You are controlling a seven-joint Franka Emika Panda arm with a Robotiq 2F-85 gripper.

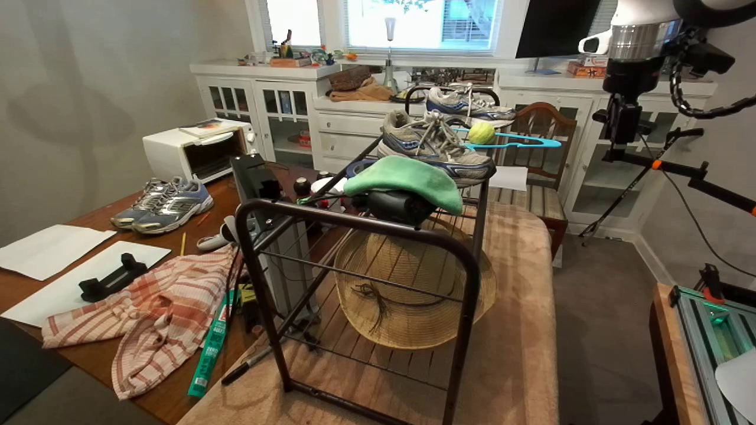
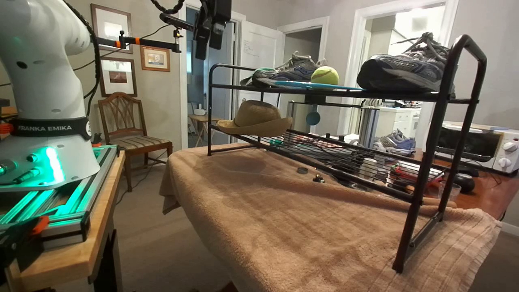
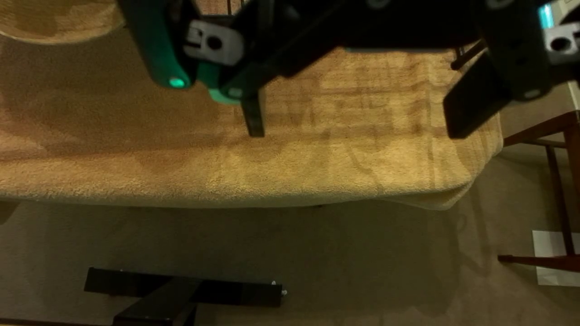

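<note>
My gripper stands open, its two fingers wide apart over the tan towel point(image 3: 348, 163), with nothing between them. In the first exterior view the gripper point(image 1: 621, 141) hangs in the air to the right of the dark metal rack point(image 1: 368, 223). On the rack's top level rest grey and blue sneakers point(image 1: 432, 145), a yellow-green tennis ball point(image 1: 482, 133), a flat light-blue item point(image 1: 538, 143) and a green cloth item point(image 1: 405, 178) over something black. A straw hat point(image 2: 258, 118) sits on the lower level, apart from the gripper.
Left of the rack, a wooden table holds more sneakers point(image 1: 166, 205), a striped cloth point(image 1: 152, 311) and a white toaster oven point(image 1: 166, 152). A wooden chair point(image 2: 127, 124) stands beyond the towel-covered table. Towel surface point(image 2: 253, 204) in front of the rack is mostly clear.
</note>
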